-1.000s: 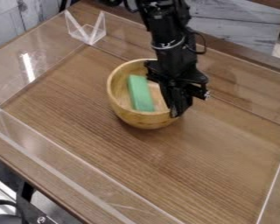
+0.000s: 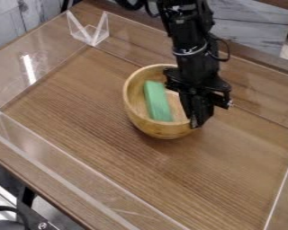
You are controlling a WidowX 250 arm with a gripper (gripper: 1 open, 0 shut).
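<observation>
A tan, rounded bowl (image 2: 140,119) sits on the wooden table (image 2: 86,135), a green block (image 2: 157,101) lying inside it toward the left. My black gripper (image 2: 197,115) reaches down from the top over the bowl's right side, its fingertips at or near the right rim. Whether it is open or shut, or has hold of the rim, I cannot tell; the dark parts overlap.
A clear plastic holder (image 2: 89,25) stands at the back left. The table's front and right are bare. A pale wood-patterned wall runs along the back, and black cables lie at the lower left corner.
My gripper has shifted slightly right and down along the bowl's right side. The bowl has moved slightly right, along with the gripper.
</observation>
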